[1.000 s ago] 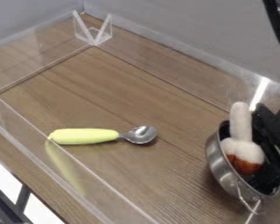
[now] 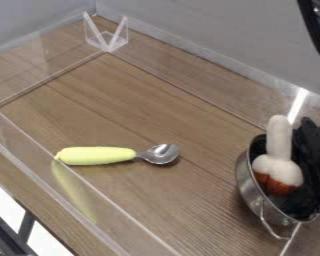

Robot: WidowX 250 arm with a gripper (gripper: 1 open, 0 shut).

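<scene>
A steel pot [image 2: 255, 195] sits at the right edge of the table, holding a plush toy [image 2: 279, 160] with a pale elongated top and an orange-brown lower part. My black gripper [image 2: 306, 170] is at the right, down in or over the pot beside the toy; its fingers are dark and partly hidden, so their opening and any grip are unclear. A spoon [image 2: 116, 155] with a yellow-green handle and steel bowl lies on the wooden table to the left.
Clear plastic walls border the table, with a transparent holder [image 2: 107, 40] at the back left corner. The middle of the wooden surface [image 2: 149, 100] is free.
The toy and pot look almost unchanged. The black gripper at the right has shifted slightly; the spoon is still.
</scene>
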